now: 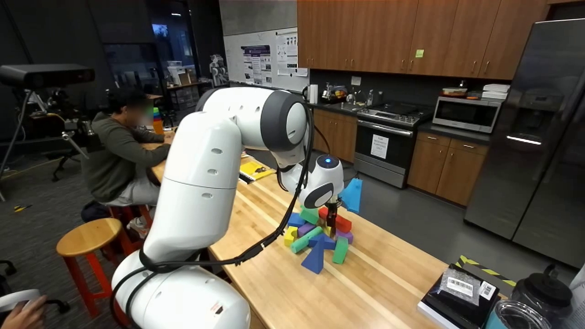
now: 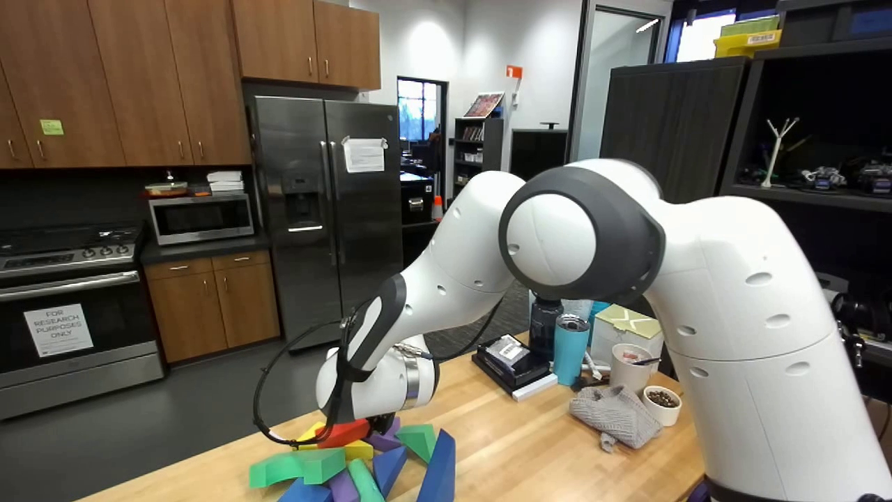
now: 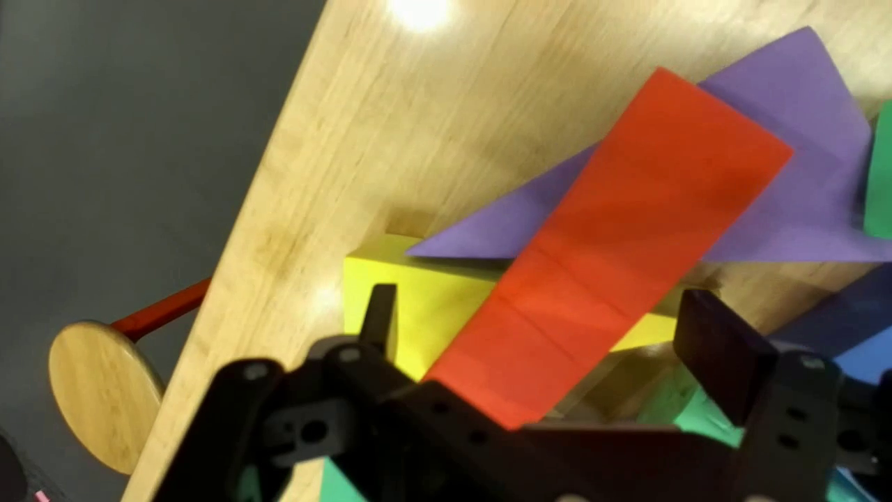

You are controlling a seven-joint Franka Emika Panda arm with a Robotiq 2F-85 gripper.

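Note:
A long red block (image 3: 602,259) lies slanted across the top of a pile of coloured blocks. Beneath it are a purple wedge (image 3: 794,176) and a yellow block (image 3: 418,305). My gripper is open, its black fingers set wide apart on either side of the red block's near part. Clear gaps show at both sides, and nothing is clamped. In exterior view 1 the dark fingers (image 1: 332,218) reach down at the red block (image 1: 343,223). Exterior view 2 mostly hides the gripper behind the hand, above the red block (image 2: 343,434).
Around the red block lie green, blue and purple pieces, including a green cylinder (image 1: 307,240) and an upright blue wedge (image 1: 314,258). The far table edge runs close to the pile. A black package (image 1: 460,293) and a teal tumbler (image 2: 571,347) stand farther along; bare tabletop lies between.

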